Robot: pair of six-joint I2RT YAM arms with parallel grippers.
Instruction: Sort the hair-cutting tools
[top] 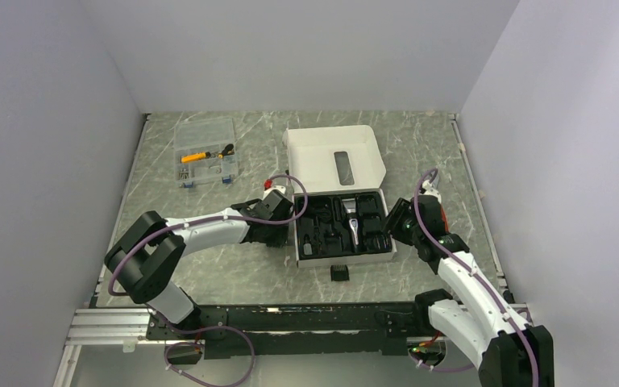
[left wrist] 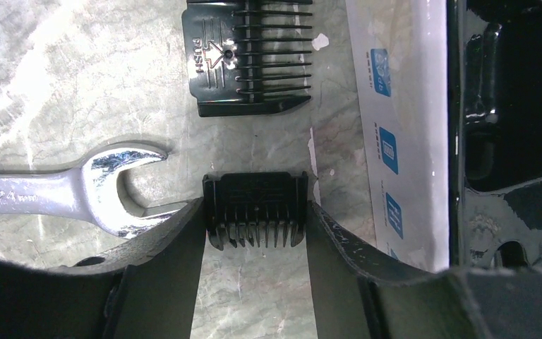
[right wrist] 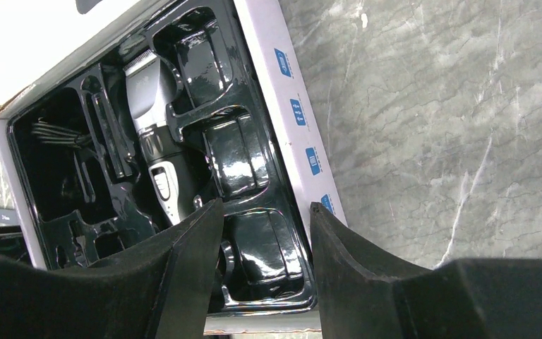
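Observation:
In the left wrist view my left gripper is shut on a small black comb guard [left wrist: 256, 194], a finger against each side, low over the table. A larger black comb guard [left wrist: 219, 60] lies just beyond it. Another black comb [top: 339, 273] rests in front of the box. The white box with its black tray [right wrist: 250, 166] contains a clipper [right wrist: 161, 155] and a coiled dark cord [right wrist: 60, 133]; several tray compartments are empty. Over the box's right edge my right gripper stands open, nothing visibly held between its fingers.
An open-end wrench [left wrist: 63, 194] lies left of the held guard, its open end near my left finger. The box lid [top: 322, 161] is folded back. A clear organizer [top: 201, 129] with small tools sits at the back left. A red-handled tool lies on the table right of the box, partly hidden by my right arm.

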